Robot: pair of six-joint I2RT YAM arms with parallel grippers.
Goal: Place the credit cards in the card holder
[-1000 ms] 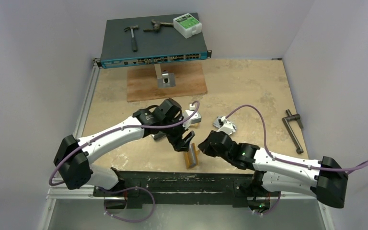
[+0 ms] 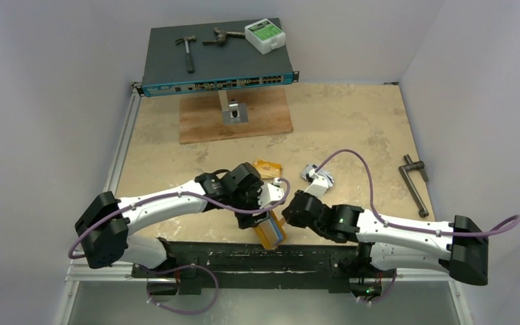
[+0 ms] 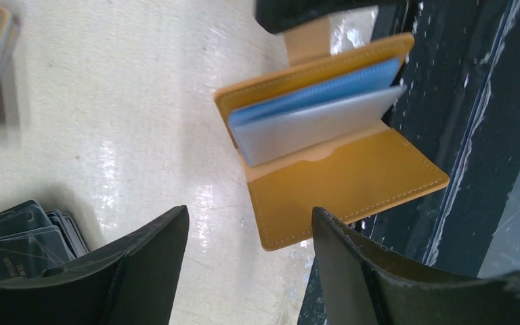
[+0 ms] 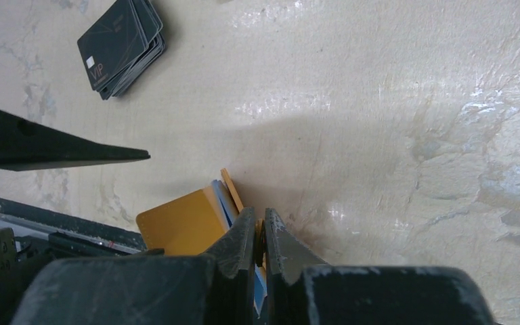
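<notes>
The tan card holder (image 3: pixel 352 176) stands spread open near the table's front edge, its blue inside (image 3: pixel 318 91) and a clear sleeve showing between its covers. My left gripper is open beside it; no card shows between its fingers, and one fingertip overlaps the near cover in the left wrist view. My right gripper is shut on the holder's edge, a thin strip of tan showing between its fingertips. A stack of black cards (image 4: pixel 118 47) marked VIP lies on the table, apart from the holder.
A yellow-orange pack (image 2: pixel 267 169) lies behind the left gripper, and a grey-white stack (image 2: pixel 318 176) behind the right one. A dark tool (image 2: pixel 416 186) rests at the far right. Hammers and a white box (image 2: pixel 265 36) sit on the rack unit at the back.
My left gripper has shifted towards the front edge, over the card holder. The holder looks wider and more spread than before, with more of its inside showing. The right arm has barely moved.
</notes>
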